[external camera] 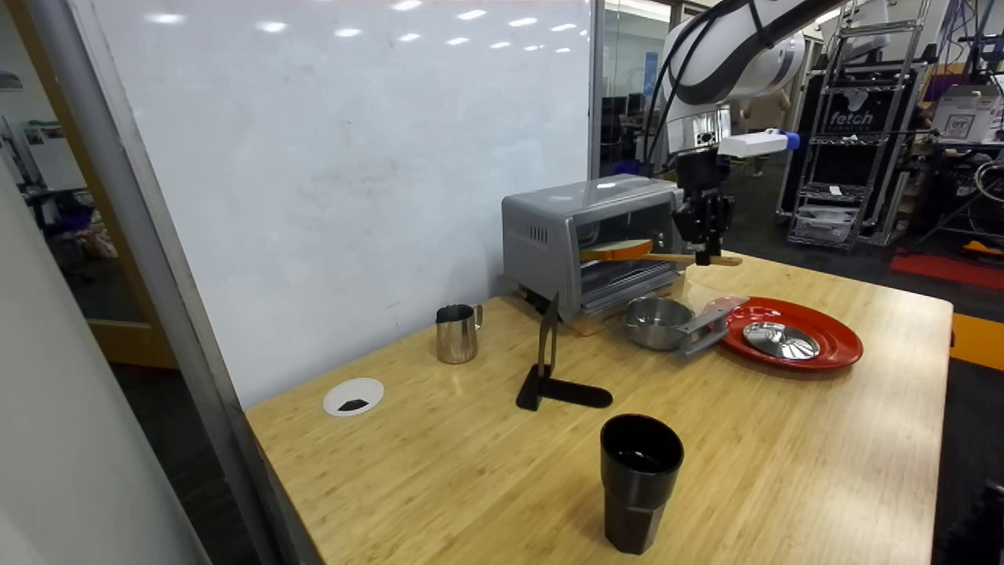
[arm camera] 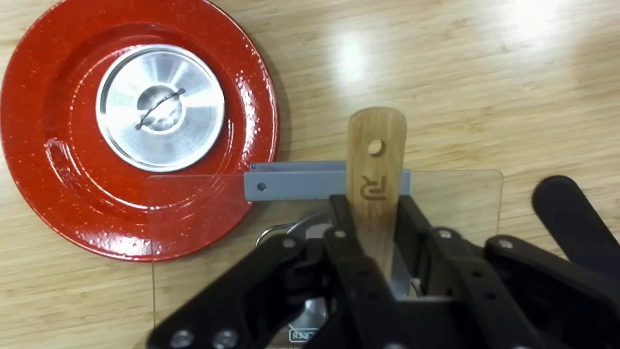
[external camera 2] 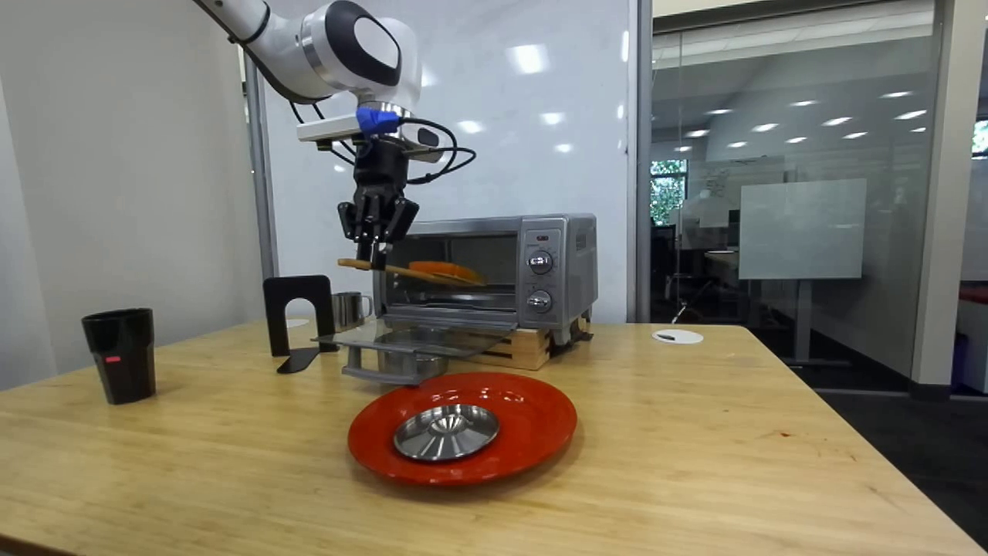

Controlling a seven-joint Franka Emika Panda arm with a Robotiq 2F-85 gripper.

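Note:
My gripper is shut on the wooden handle of a spatula [arm camera: 376,134], whose butt end sticks out past the fingers. In exterior view 2 the gripper [external camera 2: 372,262] hangs in front of the toaster oven [external camera 2: 556,241], above its lowered glass door. An orange-edged slice that looks like bread [external camera: 616,250] lies at the spatula's far end, inside the oven's mouth. The slice [external camera 2: 447,272] appears tilted in exterior view 2. The spatula's blade is mostly hidden beneath it. Whether the slice touches the rack, I cannot tell.
Beneath the open door [arm camera: 465,192] stands a metal pot [external camera: 656,322]. A red plate [external camera 2: 546,422] holding a metal lid [external camera 2: 446,432] sits partly under the door's edge. A black bookend [external camera: 565,386], metal pitcher [external camera: 457,334] and black cup [external camera: 640,480] stand elsewhere. The table's right side is clear.

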